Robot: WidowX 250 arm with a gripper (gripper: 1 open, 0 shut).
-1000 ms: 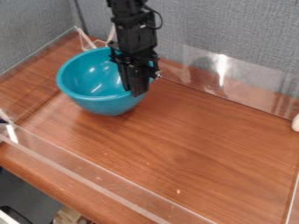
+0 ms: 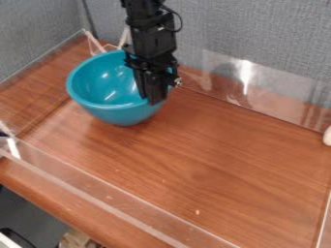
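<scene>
A turquoise bowl point(image 2: 101, 99) sits at the back left of the wooden table, slightly tilted in appearance. My black gripper point(image 2: 153, 93) comes down from above at the bowl's right side, its fingers at or inside the rim. Whether they are closed on the rim cannot be made out.
Clear plastic edging runs along the table's back, left and front. Grey padded walls stand behind. A small white object point(image 2: 326, 135) sits at the right edge. The middle and right of the table are otherwise clear.
The gripper and bowl have shifted very slightly, upward in the view; otherwise little differs.
</scene>
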